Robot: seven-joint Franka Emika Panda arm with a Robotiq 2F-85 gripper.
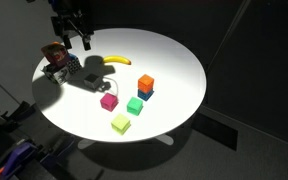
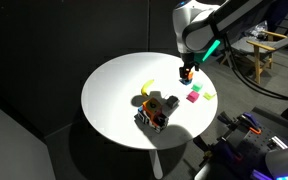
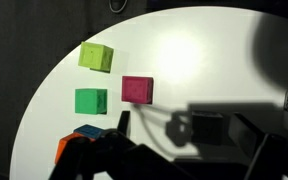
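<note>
My gripper (image 1: 77, 46) hangs above the left side of the round white table, with its two fingers apart. In the wrist view the gripper is also spread, and nothing is held between its fingers. Below and between them lies a small black box (image 3: 209, 128). A magenta block (image 3: 137, 90), a green block (image 3: 91, 101) and a yellow-green block (image 3: 96, 56) sit toward the left of that view. An orange block (image 1: 146, 83) rests on a blue block (image 1: 145, 95), seen partly behind the finger in the wrist view.
A yellow banana (image 1: 116, 60) lies toward the back of the table (image 1: 174, 60). Beside the arm stands a dark patterned container (image 2: 152, 113) with reddish things in it. An empty chair is behind the table. The table's right side is clear.
</note>
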